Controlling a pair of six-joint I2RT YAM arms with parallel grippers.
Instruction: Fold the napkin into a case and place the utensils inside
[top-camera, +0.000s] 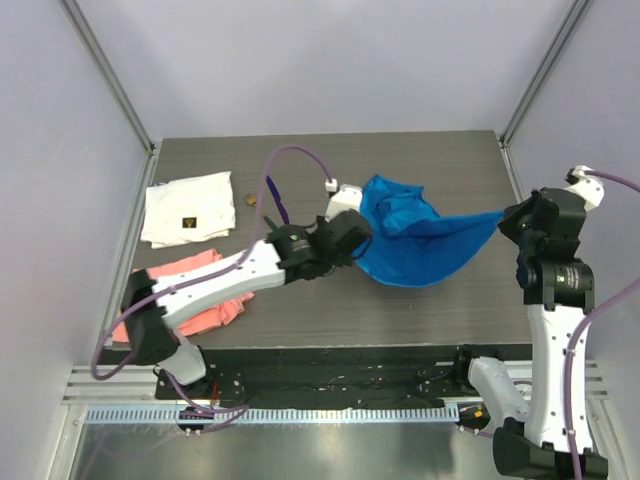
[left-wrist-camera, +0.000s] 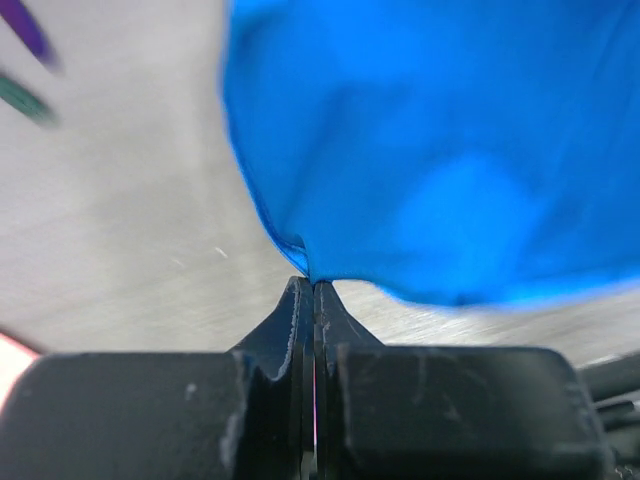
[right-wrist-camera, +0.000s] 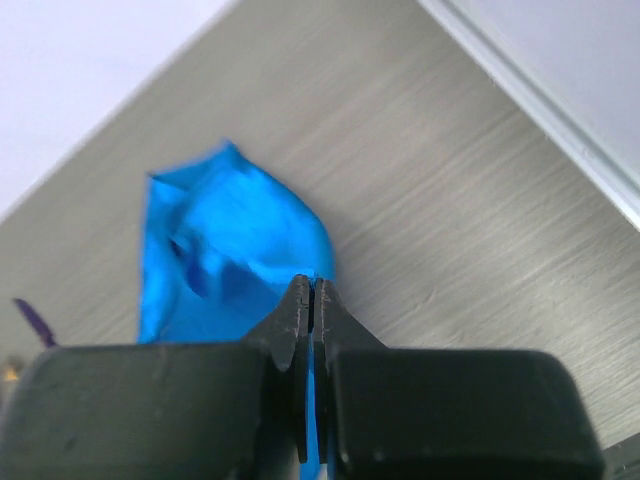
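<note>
A blue napkin (top-camera: 415, 245) hangs partly lifted between my two grippers, its far end still crumpled on the table. My left gripper is shut on one corner of it, seen at the fingertips in the left wrist view. At the right, my right gripper is shut on another corner, with blue cloth running down behind its fingers. The purple knife (top-camera: 277, 199) lies left of the napkin. Beside it is the spoon (top-camera: 251, 200), mostly covered by my left arm in the top view; its green handle (left-wrist-camera: 22, 97) tip shows in the left wrist view.
A folded white cloth (top-camera: 185, 200) with a dark label lies at the back left. Below it is a salmon cloth (top-camera: 220, 313), partly under my left arm. Bare table (top-camera: 460, 165) shows at the back right and along the front.
</note>
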